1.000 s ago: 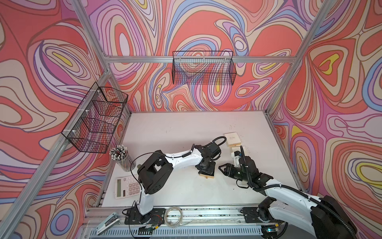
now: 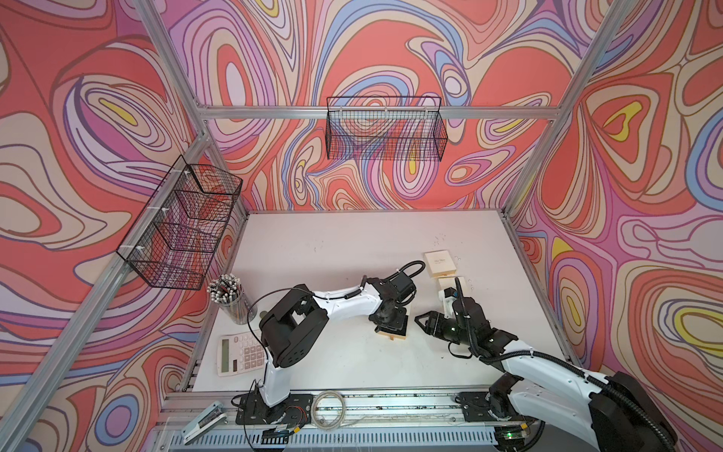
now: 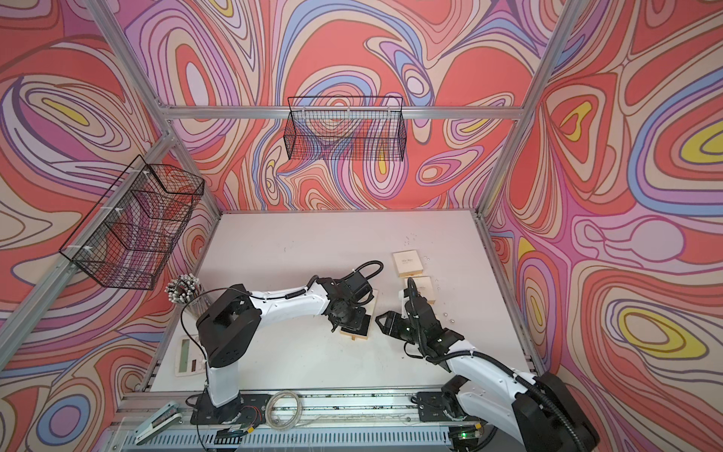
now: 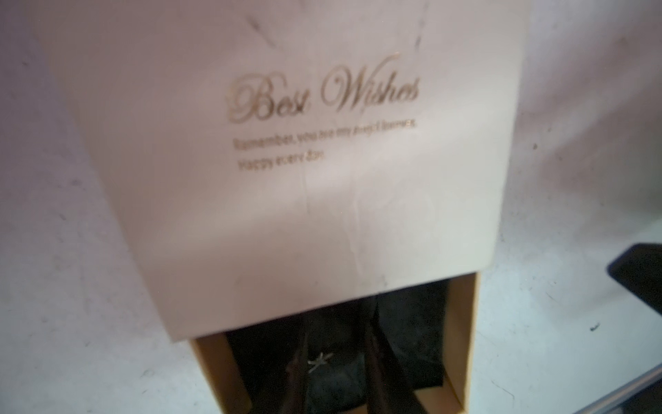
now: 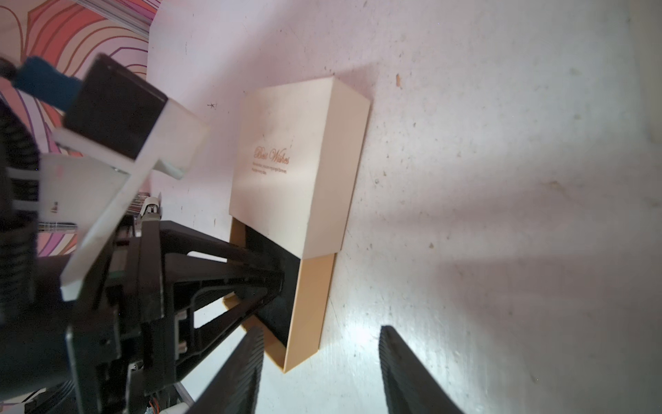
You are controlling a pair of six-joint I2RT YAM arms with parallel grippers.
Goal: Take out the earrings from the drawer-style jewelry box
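Observation:
The jewelry box [image 5: 282, 151] is pale cream with "Best Wishes" on its lid, and its drawer [image 5: 311, 303] is pulled part way out toward the front. A small silvery earring [image 4: 320, 361] shows on the drawer's black lining [image 4: 413, 331]; whether there is a second one I cannot tell. My left gripper is part open and reaches down into the drawer, its fingers [image 4: 378, 358] on either side of the earring in the left wrist view, with contact unclear. To the right of the box, my right gripper stands open with nothing between its fingers.
Two more cream boxes lie behind the right arm, one box [image 2: 440, 263] farther back. A pink calculator [image 2: 241, 353] and a holder of cotton swabs [image 2: 238, 305] are at the left. The back of the white table [image 2: 339, 241] is clear.
The left gripper and the drawer's front have shifted very slightly within the last second. My right arm has hardly moved.

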